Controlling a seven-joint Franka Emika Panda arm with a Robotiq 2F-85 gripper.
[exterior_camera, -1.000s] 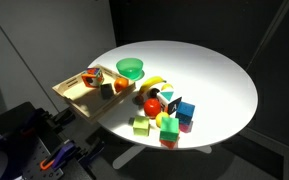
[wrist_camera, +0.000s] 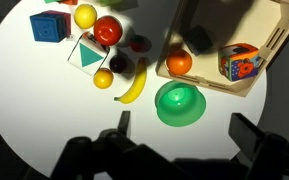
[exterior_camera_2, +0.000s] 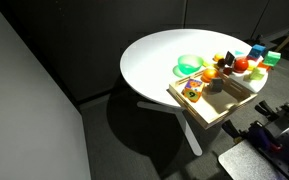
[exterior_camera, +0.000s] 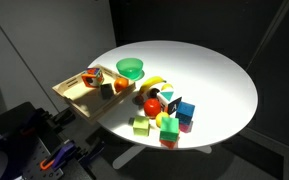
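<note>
Seen from above in the wrist view, my gripper is open, its two fingers wide apart with nothing held. A green bowl [wrist_camera: 180,104] appears between and just beyond the fingertips, empty inside. The wooden tray [wrist_camera: 216,85] holds an orange ball-shaped fruit [wrist_camera: 178,62], a dark block [wrist_camera: 198,40] and a colourful box [wrist_camera: 241,63]. Left of the bowl lies a yellow banana [wrist_camera: 133,82]. In exterior view 1 the bowl [exterior_camera: 130,68] stands behind the tray [exterior_camera: 85,107].
A cluster beyond the banana includes a red ball [wrist_camera: 108,30], a blue cube [wrist_camera: 46,27], a yellow ball [wrist_camera: 85,16] and a white block with a green triangle [wrist_camera: 88,54]. In exterior view 1 a green block [exterior_camera: 169,127] sits near the rim. The far table surface [exterior_camera: 206,68] is bare.
</note>
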